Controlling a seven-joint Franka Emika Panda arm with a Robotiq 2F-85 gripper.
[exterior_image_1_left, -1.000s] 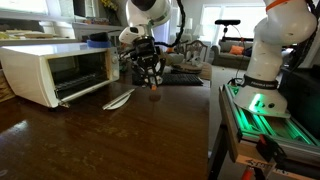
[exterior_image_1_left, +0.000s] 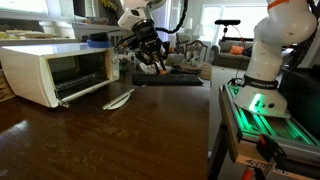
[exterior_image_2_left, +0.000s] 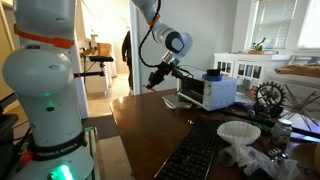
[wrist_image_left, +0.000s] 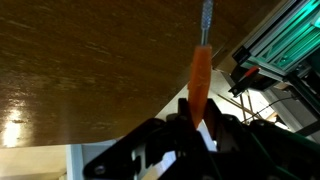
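Observation:
Something slim with an orange handle (wrist_image_left: 201, 78) and a grey end (wrist_image_left: 207, 15) is in my gripper, with the dark fingers shut around the orange part. From the side, the gripper (exterior_image_1_left: 158, 62) is above the brown table, tilted, with a small bit of orange below its fingertips. The other exterior view has the gripper (exterior_image_2_left: 157, 78) over the far part of the table, clear of its surface. What kind of tool it is cannot be made out.
A white toaster oven (exterior_image_1_left: 42, 78) stands at the left, with a pale flat item (exterior_image_1_left: 120, 100) in front. A black keyboard (exterior_image_2_left: 190, 152), a white bowl (exterior_image_2_left: 238, 131) and clear plastic (exterior_image_2_left: 250, 158) occupy another side. The brown table (exterior_image_1_left: 120, 145) has a wide bare area.
My gripper has risen from low over the table and shifted slightly right, tilting as it went. The orange piece has gone up with it.

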